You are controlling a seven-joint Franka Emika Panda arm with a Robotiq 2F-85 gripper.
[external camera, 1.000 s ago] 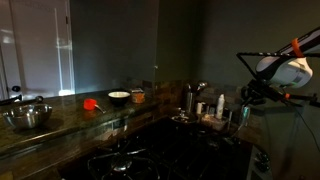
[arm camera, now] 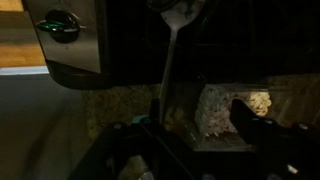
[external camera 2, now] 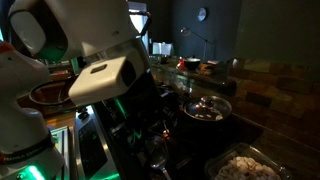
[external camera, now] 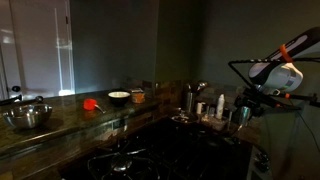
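My gripper shows at the bottom of the wrist view, its dark fingers parted. A metal spoon (arm camera: 180,16) lies on the black stovetop, its long handle running down towards the left finger; I cannot tell whether they touch. Beyond the right finger is a clear tub (arm camera: 214,110) of pale food pieces. The same tub (external camera 2: 247,165) stands at the lower right of the second exterior view, with a spoon (external camera 2: 156,153) left of it. In the first exterior view, my gripper (external camera: 246,108) is small and dark at the right, above the counter.
A lidded pan (external camera 2: 208,108) sits on the stove. Along the raised ledge stand a steel bowl (external camera: 28,116), a red cup (external camera: 90,104) and a dark bowl (external camera: 119,98). Bottles (external camera: 220,107) and utensils crowd the back corner near my arm. A stove knob (arm camera: 62,27) is at upper left.
In the first exterior view my arm has shifted slightly to the left and down. The objects on the ledge and stove look unmoved.
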